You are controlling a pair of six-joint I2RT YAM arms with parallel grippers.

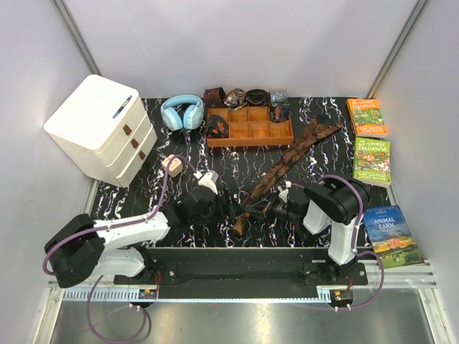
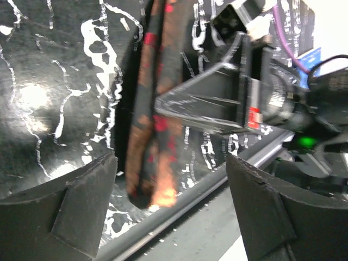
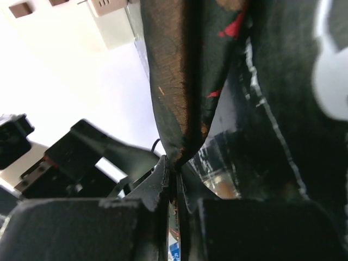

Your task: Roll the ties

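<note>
A long brown-and-black tie with red patches (image 1: 280, 166) stretches unrolled from the back right to the front middle of the table. Its folded near end (image 2: 153, 185) shows in the left wrist view, lying close to the table's front edge. My right gripper is shut on the tie, which bunches together where the fingers meet it. At the near end, my left gripper (image 1: 233, 206) hangs part open. In its own view, bare space separates both fingers (image 2: 266, 212) from the tie, and its near end is between them.
An orange divided box (image 1: 251, 142) at the back holds a rolled tie (image 1: 217, 126), with more rolls behind it. Blue headphones (image 1: 183, 112), a small wooden block (image 1: 172, 165) and a white drawer unit (image 1: 107, 132) stand left; books (image 1: 371, 159) line the right.
</note>
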